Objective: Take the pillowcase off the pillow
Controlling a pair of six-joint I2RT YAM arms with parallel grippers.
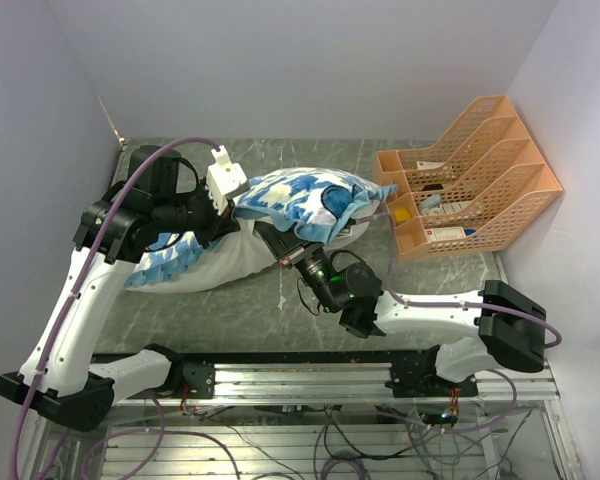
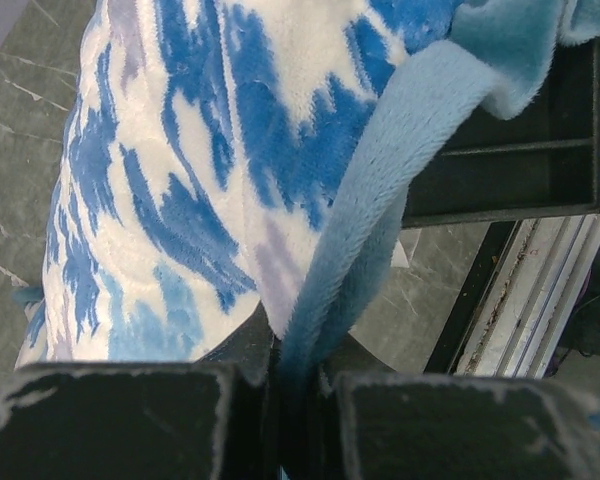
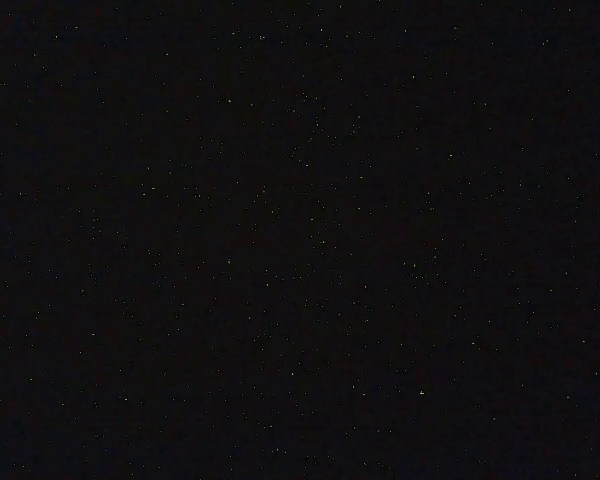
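The blue-and-white patterned pillowcase (image 1: 305,200) is bunched over the right part of the white pillow (image 1: 235,258), whose bare side shows below it. More patterned cloth lies at the pillow's left end. In the left wrist view, my left gripper is shut on the pillowcase's light-blue hem (image 2: 395,125), the fold running between its fingers. From the front, my right gripper (image 1: 268,236) reaches in at the pillow's near side, its tips close against the pillow and the hem. It is shut, with no cloth visible between its fingers. The right wrist view is black.
An orange basket (image 1: 460,225) with several small items stands at the back right, close to the pillowcase's right corner. The grey table (image 1: 240,320) is clear in front of the pillow. Walls close in at the left, right and back.
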